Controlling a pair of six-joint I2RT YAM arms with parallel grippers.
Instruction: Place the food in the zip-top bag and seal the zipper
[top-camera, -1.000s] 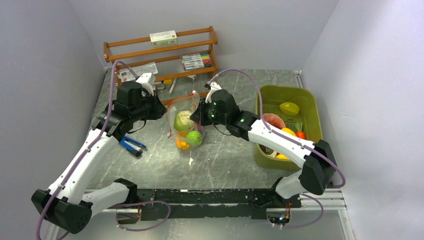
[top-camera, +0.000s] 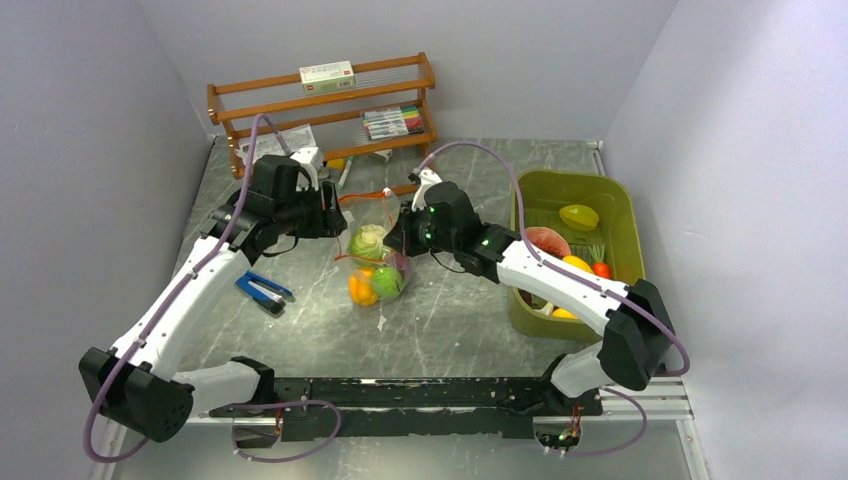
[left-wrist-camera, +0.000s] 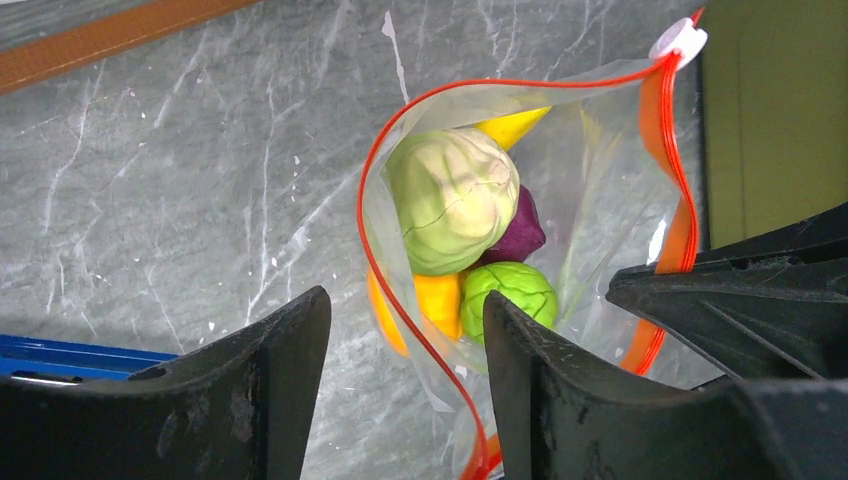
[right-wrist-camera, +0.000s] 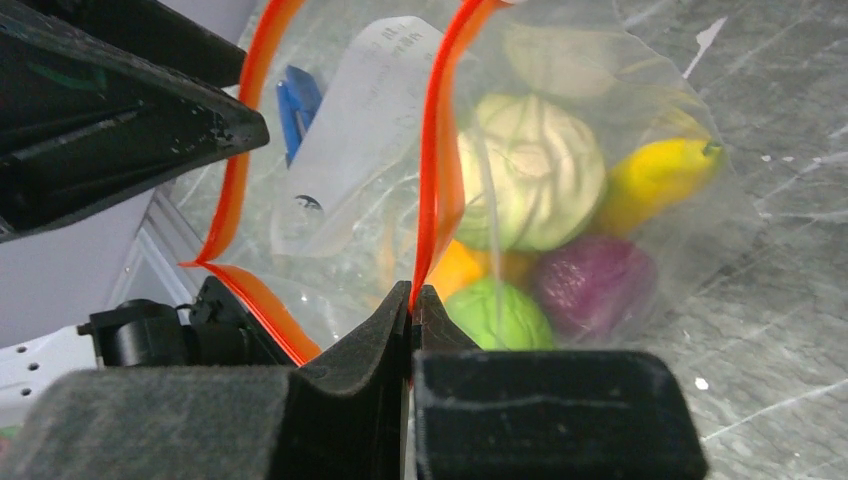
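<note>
The clear zip top bag (left-wrist-camera: 600, 190) stands open on the table, its mouth edged in orange-red zipper strip. Inside lie a pale green cabbage (left-wrist-camera: 452, 200), a green vegetable (left-wrist-camera: 510, 292), an orange-yellow pepper (left-wrist-camera: 435, 303), a purple item (right-wrist-camera: 595, 285) and a yellow item (right-wrist-camera: 660, 178). My right gripper (top-camera: 389, 243) is shut on the right side of the rim, the orange strip (right-wrist-camera: 440, 140) running between its fingertips. At the opposite side, my left gripper (top-camera: 338, 222) is open, with the rim passing between its spread fingers. A white zipper slider (left-wrist-camera: 680, 40) sits at the bag's far corner.
A green bin (top-camera: 628, 225) with more toy food stands on the right. Blue-handled tools (top-camera: 266, 294) lie left of the bag. Behind it is a wooden rack (top-camera: 428, 75) holding boxes. The table in front of the bag is clear.
My left gripper has moved down, closer to the bag's rim, and its fingers have opened.
</note>
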